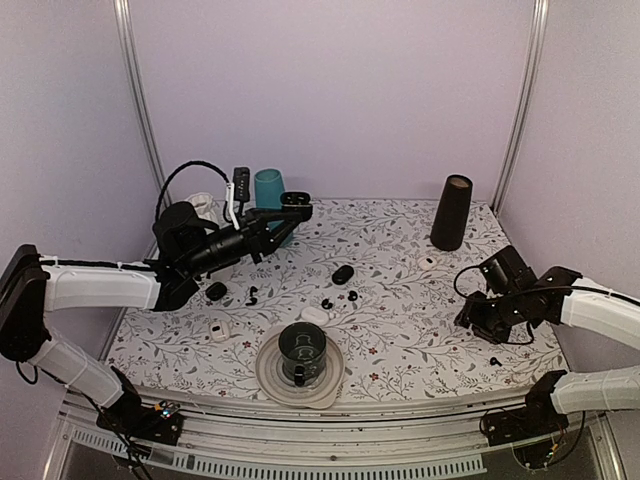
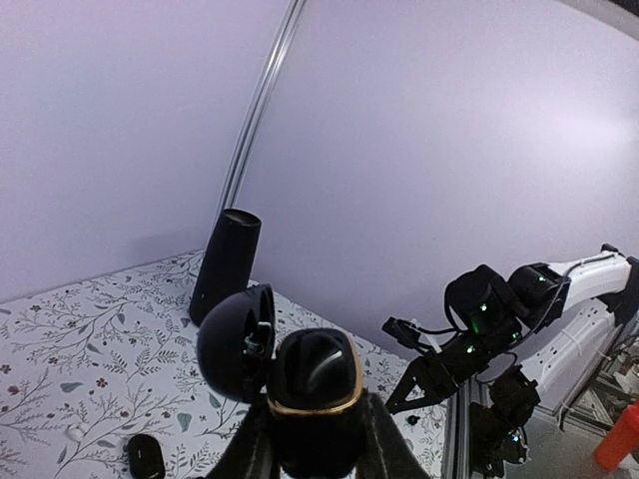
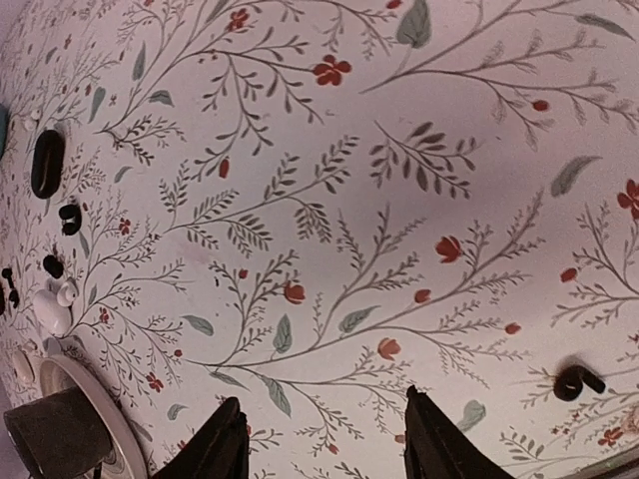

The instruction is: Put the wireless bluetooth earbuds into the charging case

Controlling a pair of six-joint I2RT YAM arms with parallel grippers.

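Observation:
An opened black charging case (image 2: 318, 374) with a gold trim line is in my left gripper (image 1: 285, 222), raised above the table; its round lid (image 2: 236, 344) is tipped back. The inside of the case cannot be made out. Low over the front right of the table, my right gripper is open and empty, its fingers (image 3: 225, 444) well apart. A black earbud (image 3: 577, 381) lies on the cloth to the right of them, near the front edge. Two other black earbuds rest around the table's middle.
A closed black case (image 1: 343, 274) and a white case (image 1: 314, 316) lie mid-table. At the front stands a dark mug (image 1: 302, 345) on a plate (image 1: 267, 372). A black vase (image 1: 453, 212) and a teal vase (image 1: 268, 188) stand at the back. The centre right is mostly clear.

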